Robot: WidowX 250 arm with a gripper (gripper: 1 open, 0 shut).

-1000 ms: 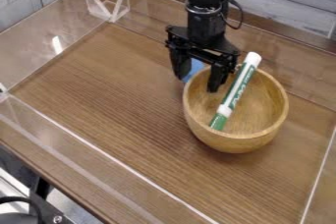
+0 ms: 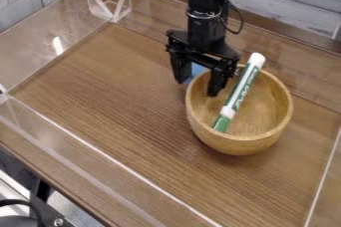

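Note:
The black gripper [image 2: 201,72] hangs at the upper middle, its two fingers spread over the back-left rim of a tan oval bowl [image 2: 250,129]. A small blue object [image 2: 198,70] shows between and behind the fingers, partly hidden; whether the fingers touch it I cannot tell. A white-and-green tube [image 2: 238,93] lies lengthwise in the bowl, leaning on its back rim.
The wooden tray floor [image 2: 94,102] left and front of the bowl is clear. A clear plastic wall with a triangular bracket marks the upper left edge. A black cable runs at the lower left corner.
The gripper has shifted very slightly, staying over the blue object. The bowl and tube look unmoved.

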